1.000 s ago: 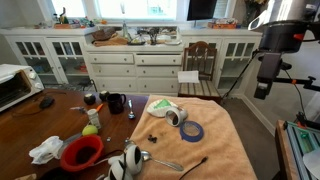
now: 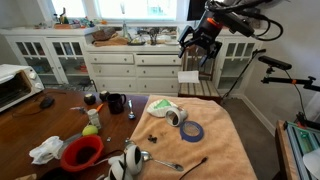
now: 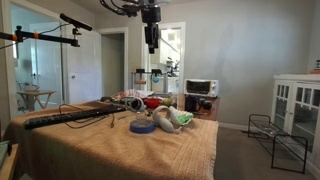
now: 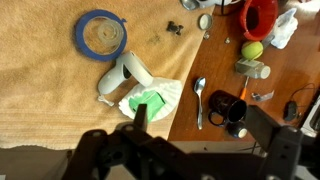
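My gripper (image 2: 199,50) hangs high above the far side of the table, open and empty, clear of every object. In the wrist view its dark fingers (image 4: 97,146) spread wide at the bottom edge. Beyond them lie a white and green cloth or bag (image 4: 150,101), a white cylindrical item (image 4: 125,72) and a blue tape ring (image 4: 100,35) on the tan tablecloth. On the bare wood are a spoon (image 4: 199,99), a dark mug (image 4: 228,109), a glass jar (image 4: 253,69), a tennis ball (image 4: 252,49) and a red bowl (image 4: 259,17).
A white crumpled cloth (image 2: 46,149) lies beside the bowl, and a black-and-white object (image 2: 126,163) sits at the near edge. A toaster oven (image 2: 17,86) stands at far left. The right part of the tan cloth (image 2: 225,150) is mostly clear.
The arm has swung left and away from the camera, from the right edge to above the table's far side. The objects on the table have stayed put.
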